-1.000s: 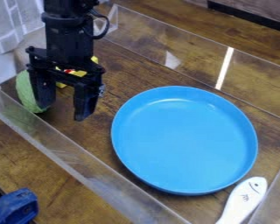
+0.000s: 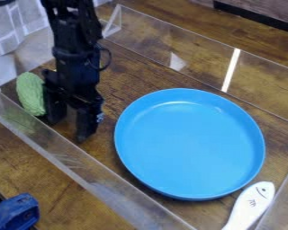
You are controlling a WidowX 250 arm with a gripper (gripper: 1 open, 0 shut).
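My black gripper (image 2: pixel 69 112) is low over the wooden floor at the left, beside a green object (image 2: pixel 31 92) that lies against the left clear wall. Its dark fingers blend into shadow, so I cannot tell how wide they stand or whether anything is between them. A small light blue mark shows on the right finger of the gripper.
A large blue plate (image 2: pixel 189 141) fills the centre right. A white handled item (image 2: pixel 248 207) lies at the lower right and a dark blue object (image 2: pixel 14 212) at the lower left. Clear walls edge the area. Bare wood shows at the back.
My gripper and arm have shifted slightly right and appear lower and darker. The plate and the other objects have stayed in place.
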